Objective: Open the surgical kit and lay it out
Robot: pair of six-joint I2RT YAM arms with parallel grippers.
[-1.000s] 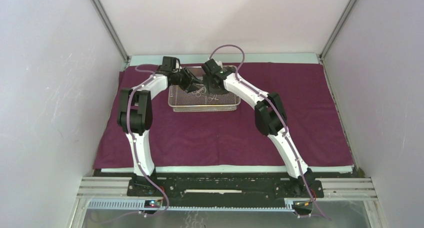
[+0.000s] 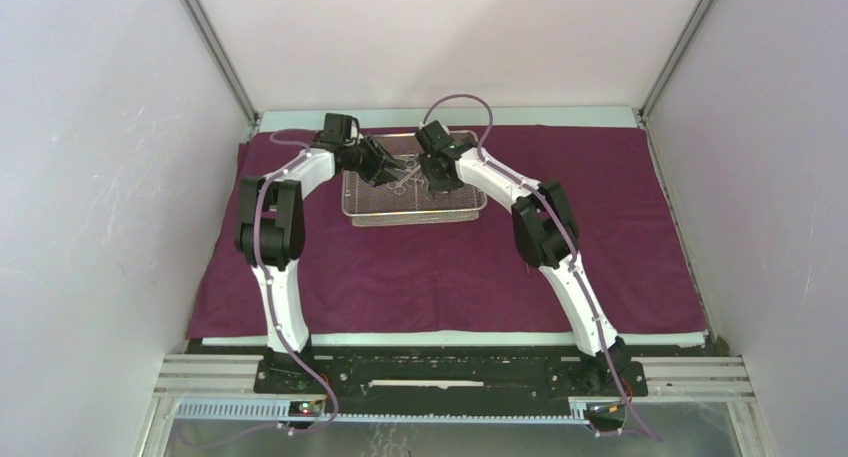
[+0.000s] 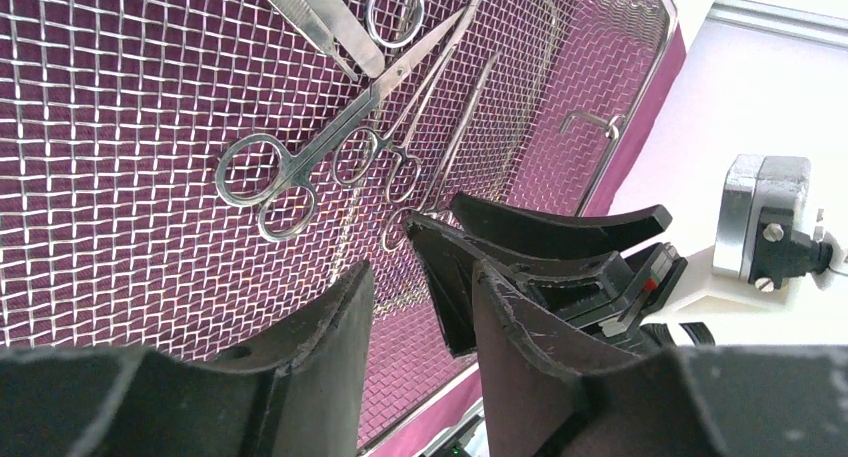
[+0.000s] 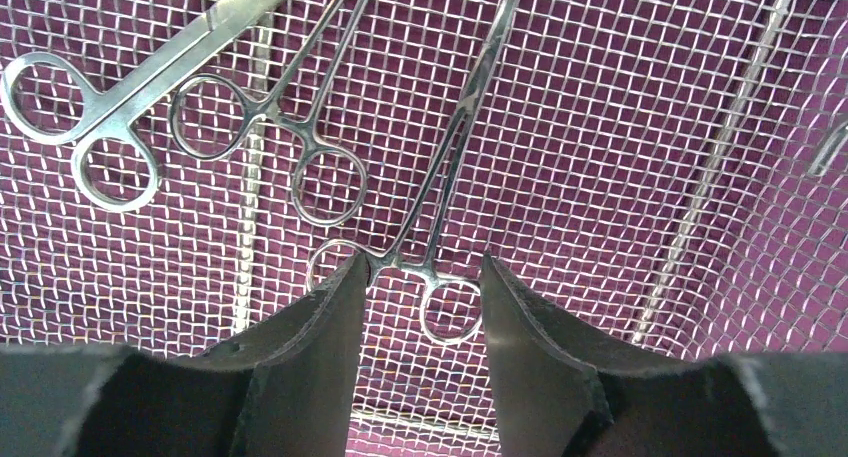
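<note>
A wire mesh basket sits at the back of the maroon cloth, with several steel instruments lying in it. Over its left part hangs my left gripper, open, nothing between its fingers; large scissors and tweezers lie ahead of it. My right gripper is part open low over the basket floor. Between and below its fingers are the handles of a long clamp, one ring partly hidden by a finger. A smaller clamp lies to the left, beside the scissors.
Maroon cloth in front of the basket and to its right is clear. The back wall stands close behind the basket. In the left wrist view, the right arm's dark fingers are near the left gripper.
The basket has shifted slightly to the right. My right gripper has moved a little to the right with it, while the left arm looks nearly still.
</note>
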